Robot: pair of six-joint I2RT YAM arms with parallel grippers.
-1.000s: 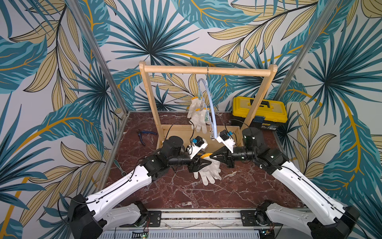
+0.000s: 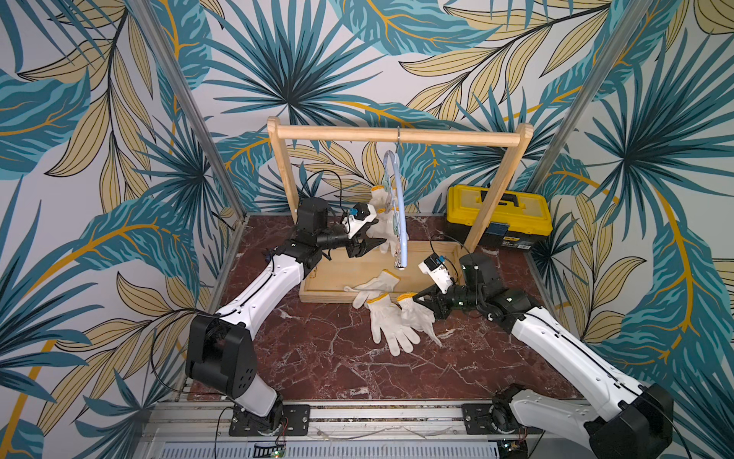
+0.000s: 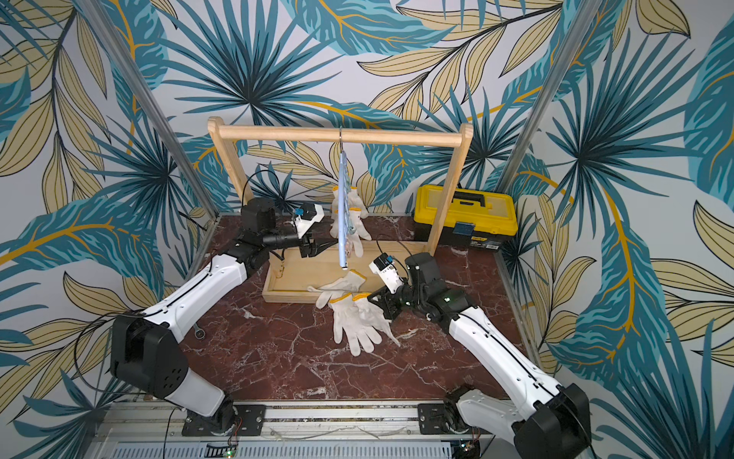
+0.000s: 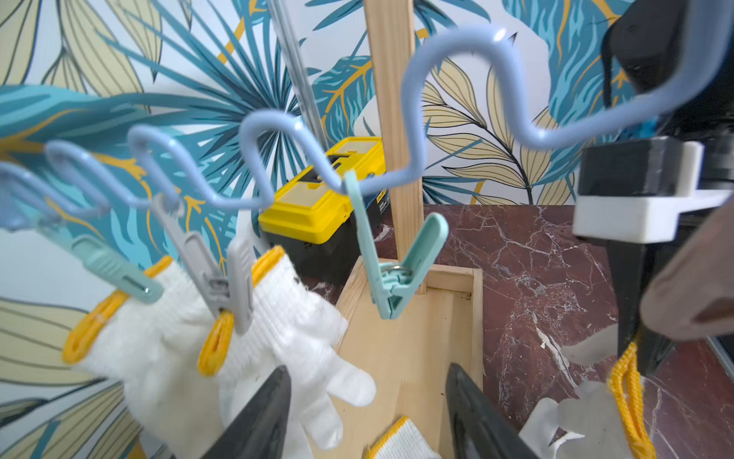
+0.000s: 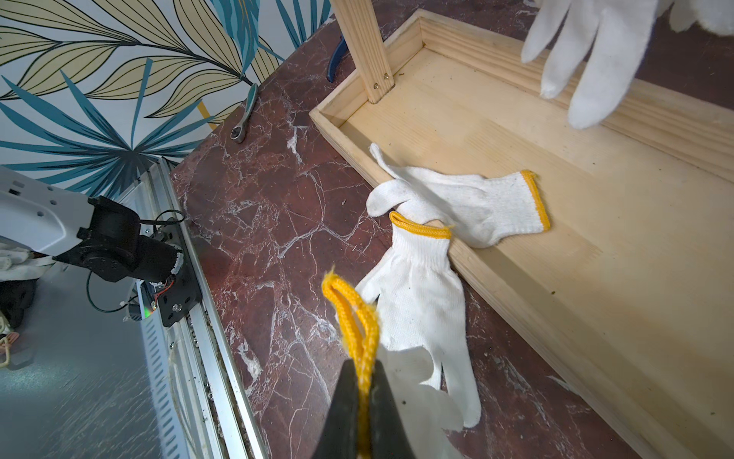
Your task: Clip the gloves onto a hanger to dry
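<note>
In the right wrist view my right gripper is shut on the yellow cuff (image 5: 355,321) of a white glove, which hangs below it. Level with the hanger's clips, my left gripper is open and empty; a pale green clip (image 4: 393,279) hangs bare ahead of its fingers. The blue wavy hanger (image 4: 451,46) carries a grey clip (image 4: 210,275) and another green clip (image 4: 118,267), both gripping glove cuffs. Those hung gloves (image 4: 283,329) are white. One loose glove (image 5: 489,202) lies over the box's front wall, another (image 5: 424,298) on the table before it.
The hanger hangs from the wooden stand's bar (image 2: 336,134) over a shallow wooden box (image 2: 328,275). A yellow and black toolbox (image 2: 497,214) stands behind the right post. The marble tabletop (image 2: 306,352) at front left is free.
My left gripper has left the glove cuff beside the right gripper and is now up by the hanger. The right gripper keeps the cuff, nearly in place.
</note>
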